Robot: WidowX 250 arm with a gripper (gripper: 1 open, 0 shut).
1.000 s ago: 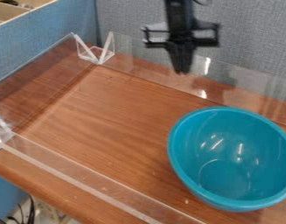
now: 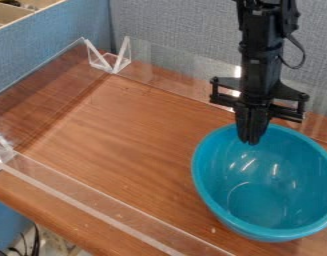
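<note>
A large teal plastic bowl (image 2: 259, 205) sits at the right of the wooden surface. My black gripper (image 2: 251, 136) points down at the bowl's far rim, its fingertips overlapping the rim in this view. The fingers look shut, with nothing visible between them. Whether they touch the bowl cannot be told.
Clear plastic walls with white corner brackets (image 2: 110, 58) edge the surface. The left and middle of the wood are clear. A light wooden box (image 2: 12, 15) is at the top left, and cables show below the near left edge.
My gripper has moved down and to the right from above the back of the surface to the bowl's far rim. The bowl has not visibly moved.
</note>
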